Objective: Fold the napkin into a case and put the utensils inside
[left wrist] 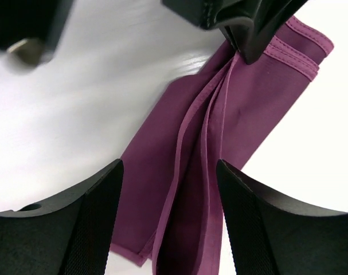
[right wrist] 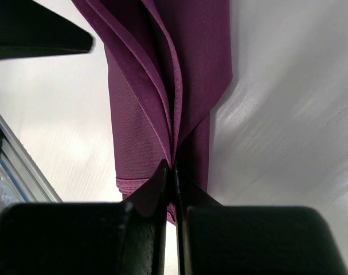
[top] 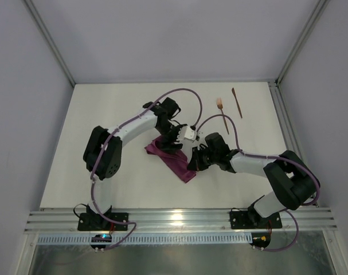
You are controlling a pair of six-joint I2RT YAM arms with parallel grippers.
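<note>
The purple napkin [top: 178,164] lies in long gathered folds on the white table, running from upper left to lower right in the top view. My right gripper is shut on the folds near one end, pinching several edges together. My left gripper stands open over the other part of the napkin, folds running between its fingertips; in the top view it is above the napkin's upper-left part. In the left wrist view the right gripper's tip shows at the top, on the cloth.
A wooden fork [top: 222,112] and a thin wooden stick-like utensil [top: 237,102] lie at the back right. The table is clear to the left and at the back left. A metal rail [top: 174,214] runs along the front edge.
</note>
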